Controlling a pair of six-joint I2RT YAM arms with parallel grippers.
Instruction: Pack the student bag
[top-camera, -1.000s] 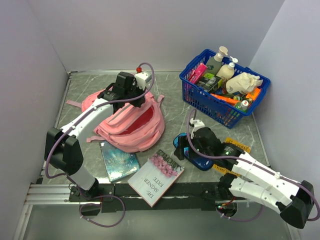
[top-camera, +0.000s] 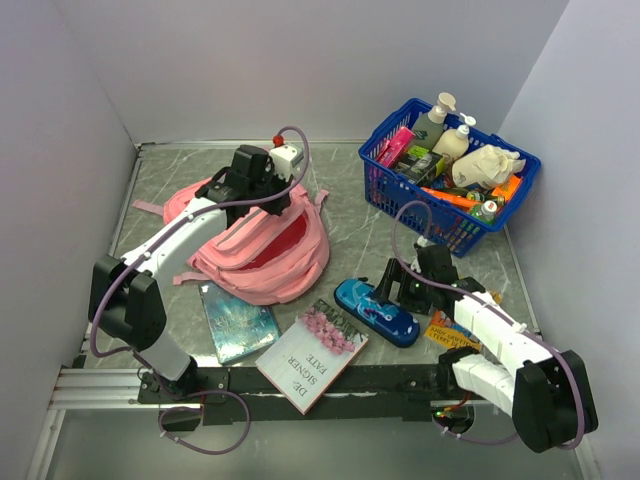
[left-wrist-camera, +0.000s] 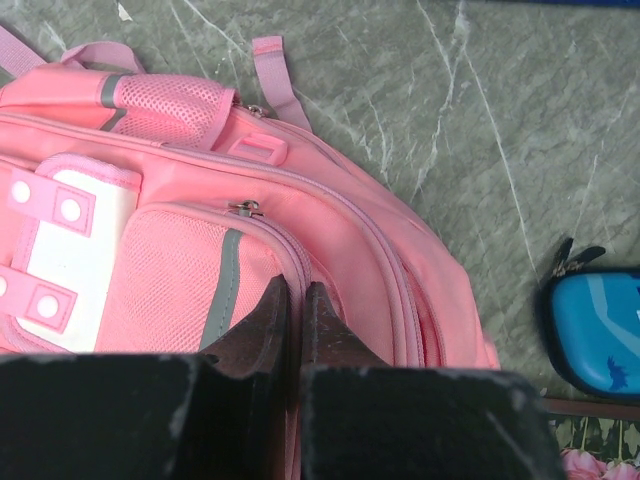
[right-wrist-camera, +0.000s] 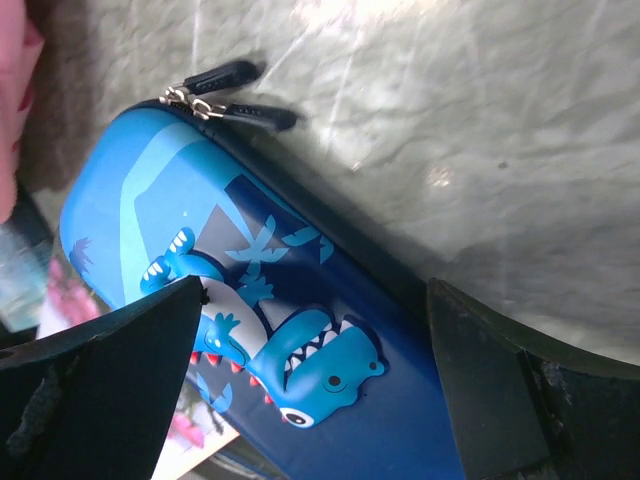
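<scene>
The pink backpack lies on the floor at left, its main opening gaping. My left gripper is shut on a fold of the bag's fabric by the piped edge of its front pocket. At the middle right is a blue pencil case with a dinosaur print. Over it my right gripper stands open: one finger overlaps the case's top and the other is near its zip side. Whether either touches the case, I cannot tell.
A white book with pink flowers and a teal book lie in front of the bag. Behind the right arm is an orange-yellow booklet, partly hidden. The full blue basket occupies the back right. Bare floor separates bag and basket.
My right gripper moved back a little, still over the pencil case. The case has shifted slightly left and toward the front. The left arm and bag stayed still.
</scene>
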